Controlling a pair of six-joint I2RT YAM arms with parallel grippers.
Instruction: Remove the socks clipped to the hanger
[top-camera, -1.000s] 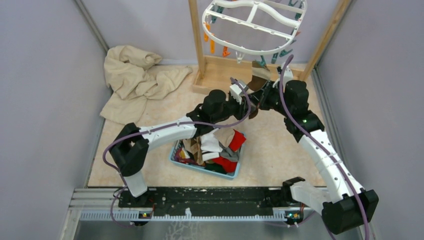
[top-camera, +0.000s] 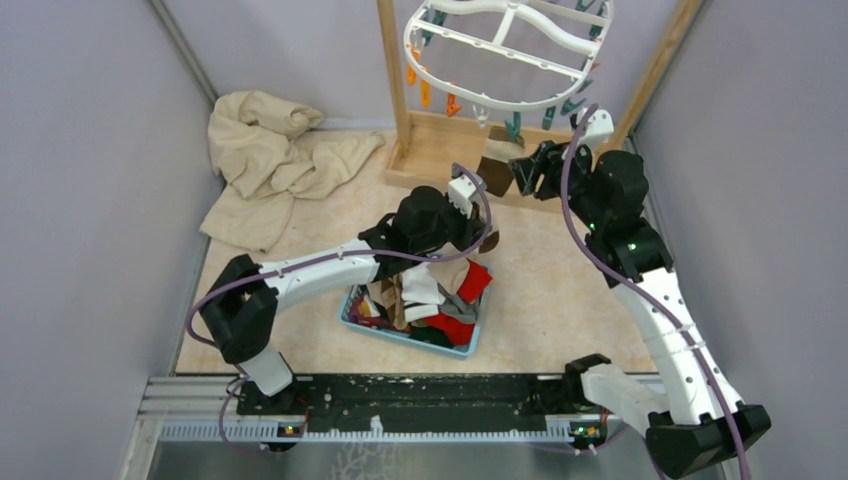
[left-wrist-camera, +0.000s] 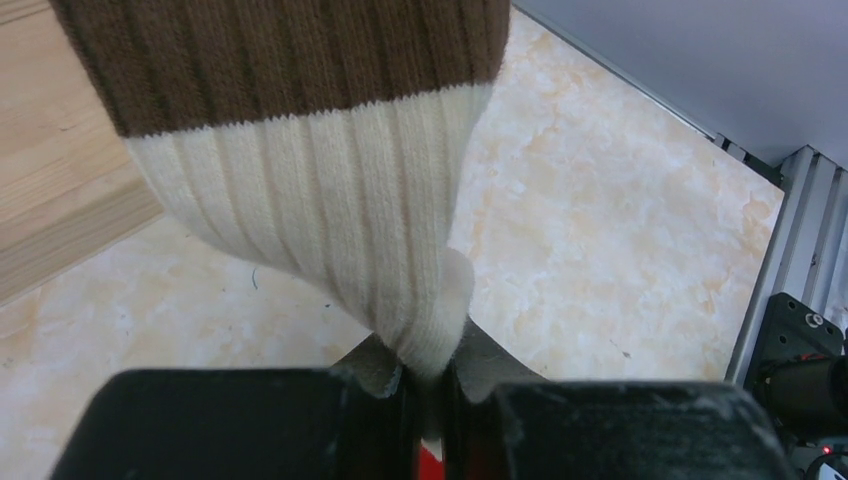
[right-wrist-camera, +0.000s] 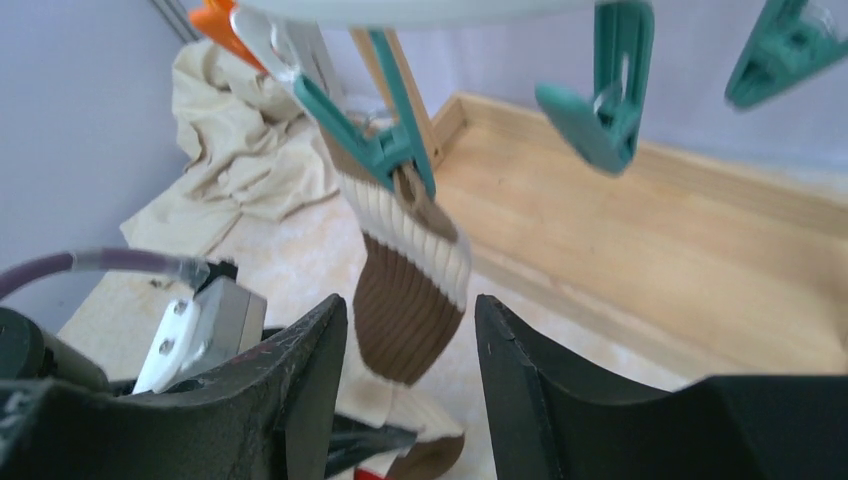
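Observation:
A white oval hanger (top-camera: 455, 88) with orange, white and teal clips is at the top of the top view. From a teal clip (right-wrist-camera: 393, 152) hangs a brown sock with a cream band (right-wrist-camera: 408, 312). My right gripper (top-camera: 522, 176) is beside that sock; in the right wrist view its fingers (right-wrist-camera: 318, 345) stand apart, open, the sock showing beyond the gap. My left gripper, lower and to the left, is shut on the same brown-and-cream sock (left-wrist-camera: 320, 190), pinched by its cream part. The held sock's brown end (top-camera: 489, 241) shows beside the left gripper in the top view.
Below the left arm stands a blue basket (top-camera: 400, 339) of mixed socks and cloths. A wooden frame base (top-camera: 425, 150) lies behind, and a beige cloth (top-camera: 270, 170) is heaped at the back left. Bare table shows right of the basket.
My right gripper has drawn away from the left one, up and right, and no longer touches its sock. The left gripper has moved slightly left and down, still with its sock; the hanging sock has swung left.

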